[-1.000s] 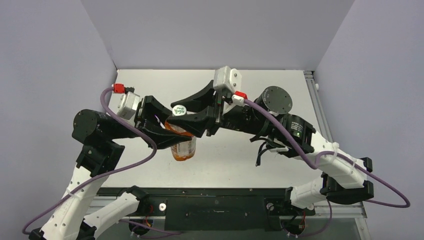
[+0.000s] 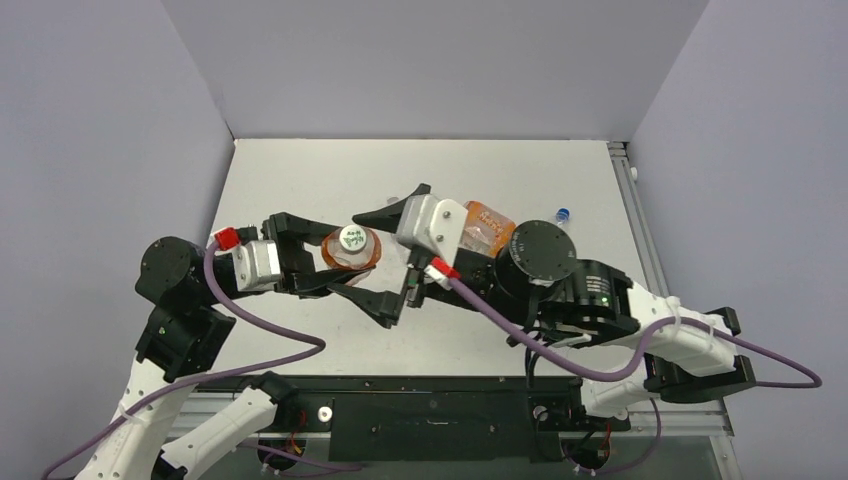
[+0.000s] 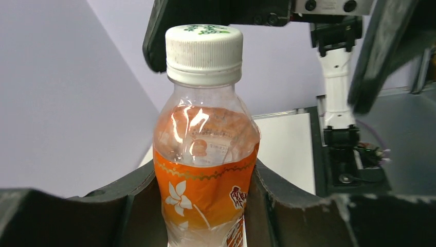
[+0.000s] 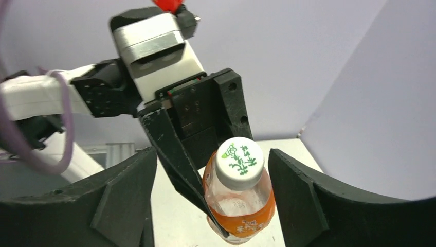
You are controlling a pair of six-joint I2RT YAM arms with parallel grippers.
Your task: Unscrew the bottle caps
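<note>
An orange-labelled clear bottle point(image 3: 205, 185) stands upright between the fingers of my left gripper point(image 2: 353, 250), which is shut on its body. Its white cap point(image 3: 204, 54), printed with green leaves, sits on the neck. My right gripper is open, its fingers spread wide to either side of the cap. In the left wrist view, one right finger point(image 3: 190, 20) reaches behind the cap and the other stands well off to the right. The right wrist view shows the cap point(image 4: 239, 163) from above, clear of both right fingers.
Another orange-labelled bottle point(image 2: 487, 228) lies on the white table point(image 2: 300, 170), partly behind the right arm. A blue cap point(image 2: 563, 213) shows to its right. The table's front part is clear. Purple cables point(image 2: 590, 372) loop along both arms.
The right fingers have spread from a narrow gap around the cap to a wide one. Both wrists have turned and come lower in view, and the bottle now stands more upright.
</note>
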